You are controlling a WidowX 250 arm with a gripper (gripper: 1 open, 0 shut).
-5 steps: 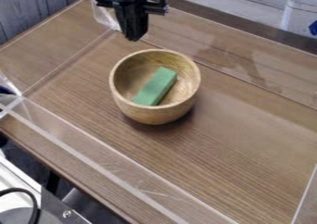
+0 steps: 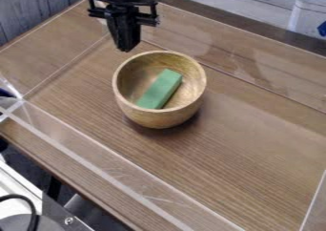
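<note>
A gold-toned round bowl (image 2: 182,107) sits on the wooden table, with a green block (image 2: 159,90) lying inside it on a slant. My black gripper (image 2: 125,40) hangs above and behind the bowl, slightly left of its middle, clear of the rim. Its tip is dark and small, and I see nothing held in it; it looks shut.
The wooden table (image 2: 230,168) is bare to the right and in front of the bowl. Black cables lie beyond the table's edge at the lower left. The back left is open table.
The gripper has shifted a little left and down over the last second. The bowl and the green block have not visibly moved.
</note>
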